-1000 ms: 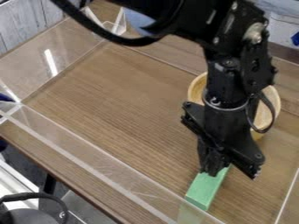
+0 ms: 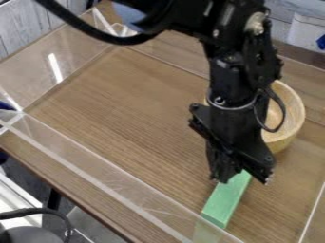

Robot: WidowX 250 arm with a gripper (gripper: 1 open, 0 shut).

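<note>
My black gripper (image 2: 226,171) points down over a light green rectangular bar (image 2: 225,199) lying on the wooden table near its front right. The fingertips are shut, close above the bar's far end; nothing visible is held between them. The bar's far end is partly hidden by the gripper. A round tan bowl (image 2: 280,104) sits behind the gripper on the right, partly hidden by the arm.
The wooden table (image 2: 114,114) is clear across its middle and left. Clear acrylic panels edge the left and front. A black cable arcs over the top left, and objects sit along the back.
The arm and gripper have shifted slightly to the left and up in the view, uncovering a bit more of the bowl. The green bar looks unmoved.
</note>
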